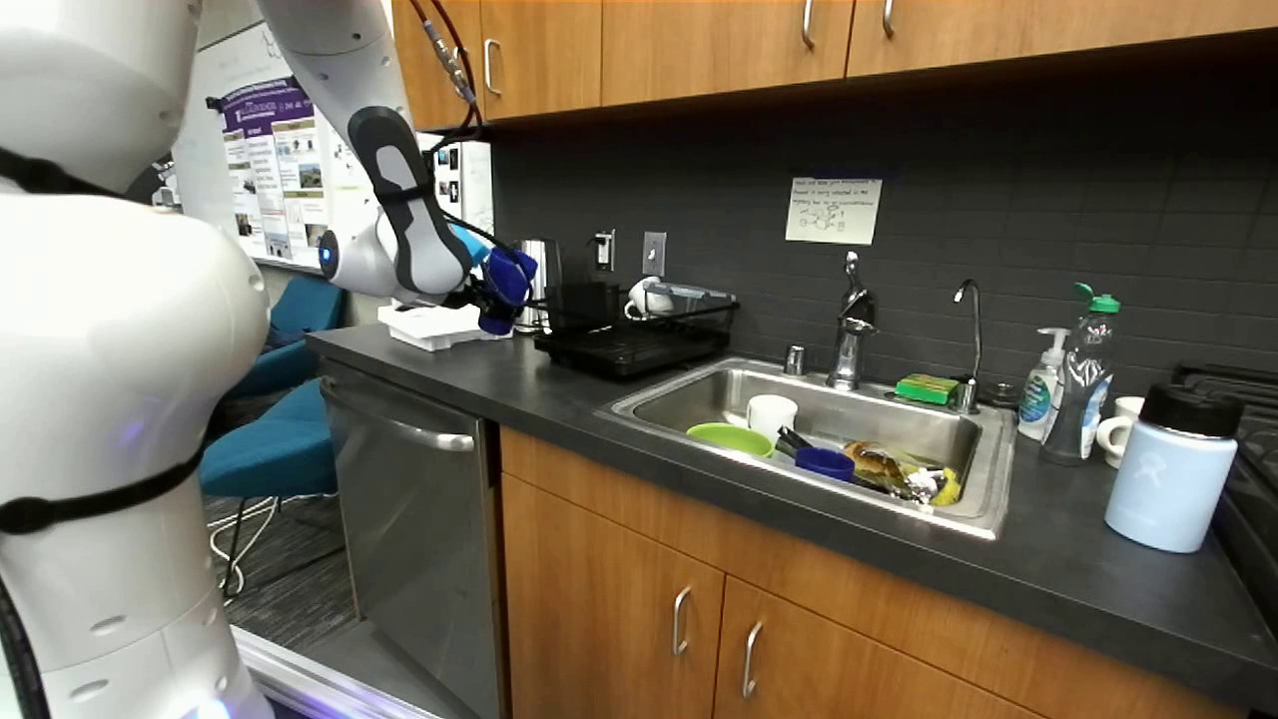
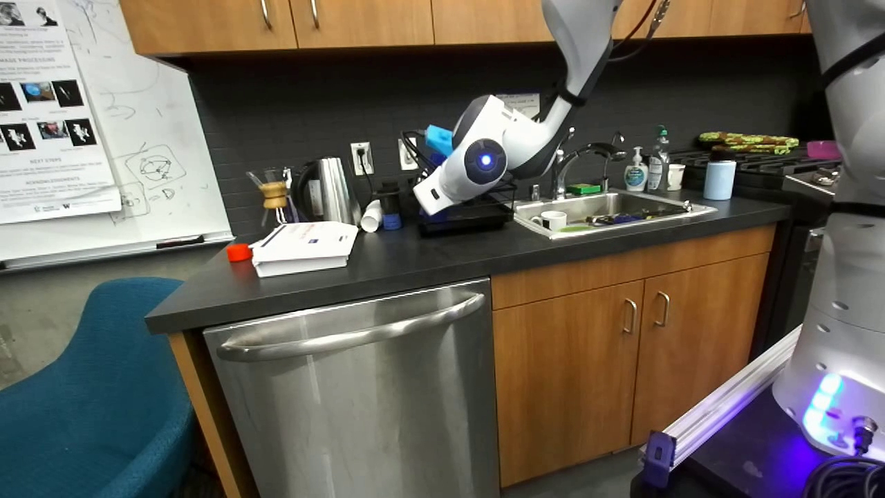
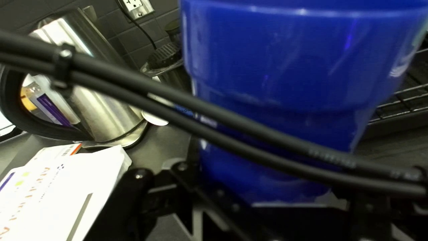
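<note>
A blue cup [image 1: 511, 276] is held in the air at the left of the dish rack, tilted in exterior view 1. My gripper [image 1: 485, 298] is shut on it, its dark fingers partly hidden by the cup and cables. The blue cup [image 3: 289, 72] fills the upper middle of the wrist view, behind two black cables, with the black gripper parts below it. In exterior view 2 the arm's white wrist hides most of the gripper and cup. The black dish rack [image 1: 629, 348] stands on the counter, with a white mug [image 1: 648, 299] in it.
A steel kettle [image 3: 96, 80] and a white box [image 2: 304, 249] stand left of the rack. The sink [image 1: 707, 401] holds a green bowl [image 1: 731, 438], a white mug [image 1: 770, 414], a blue dish [image 1: 824, 462] and other items. Counter space in front of the rack is free.
</note>
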